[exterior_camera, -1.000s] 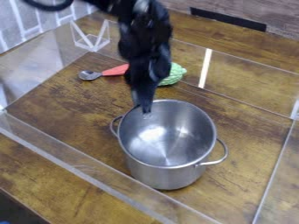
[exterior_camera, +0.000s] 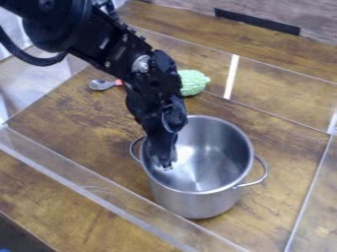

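The black gripper reaches down from the upper left into a large steel pot with two side handles. Its fingertips are at or inside the pot's left rim, partly against the pot's inner wall. Whether the fingers hold anything or how far they are open is hard to tell from this view.
A green, bumpy vegetable-like object lies behind the pot. A spoon with a red handle lies at the back left, partly behind the arm. Bare wooden counter surrounds the pot, with clear panels along the edges.
The gripper has come down and toward the front into the pot's left side. The pot has shifted slightly to the right and toward the front.
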